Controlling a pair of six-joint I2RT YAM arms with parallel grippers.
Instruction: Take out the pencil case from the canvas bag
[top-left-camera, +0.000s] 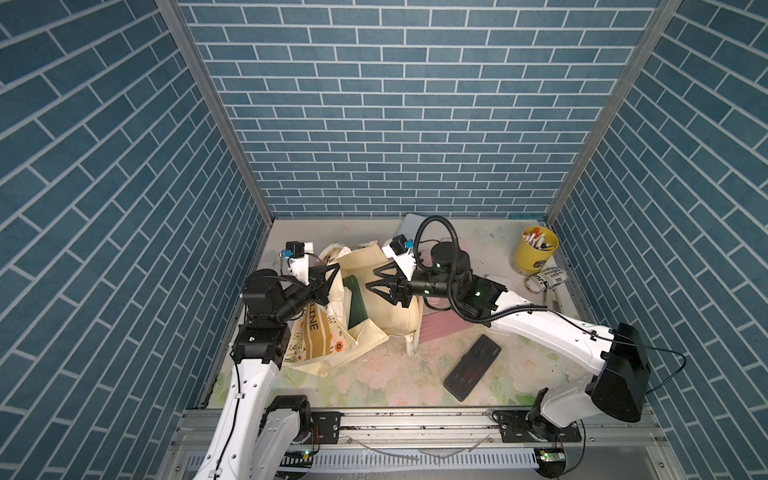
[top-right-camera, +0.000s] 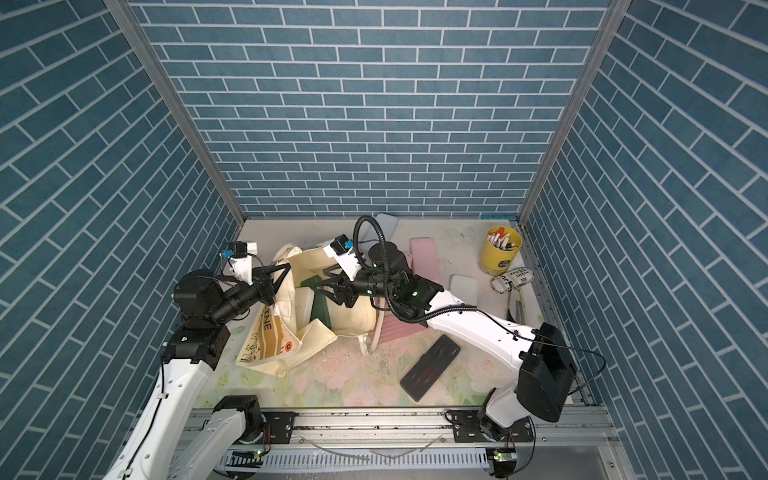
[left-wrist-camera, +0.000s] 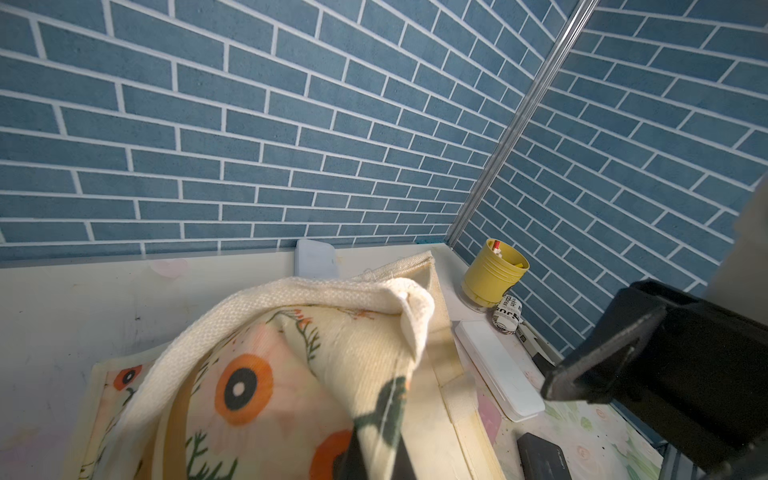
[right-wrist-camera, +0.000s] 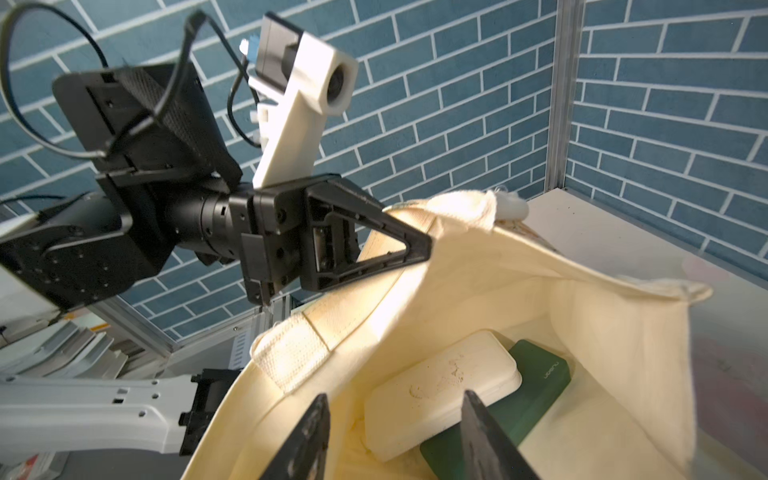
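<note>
The cream canvas bag (top-left-camera: 380, 316) lies open at the left of the table. Inside it, in the right wrist view, are a white case (right-wrist-camera: 436, 388) and a dark green case (right-wrist-camera: 524, 400) beneath it. My left gripper (top-left-camera: 334, 270) is shut at the bag's left rim (left-wrist-camera: 392, 344), which is bunched up at it; only thin fabric can be between the fingers. My right gripper hangs over the bag's opening, part open, with its two fingertips in front of the white case and nothing seen between them.
A dark phone (top-left-camera: 472, 366) lies at the front. A yellow cup of pens (top-left-camera: 529, 254), a white slim object (left-wrist-camera: 500, 372) and a pink item (top-right-camera: 424, 252) are at the right and back. Bare table is at front centre.
</note>
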